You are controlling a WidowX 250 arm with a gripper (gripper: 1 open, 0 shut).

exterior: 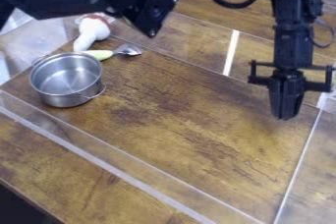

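Observation:
My black gripper [286,103] hangs at the right side of the wooden table, its fingers drawn together and pointing down, with nothing seen between them. It is well apart from the steel pot [66,79] at the left. Behind the pot lie a white plush-like object [92,28] with some red on it and a pale green-handled utensil [96,55] with a metal head.
The wooden table [171,140] is clear across the middle and front. Pale tape strips run along it. A dark edge shows at the bottom left, and the black arm spans the top of the view.

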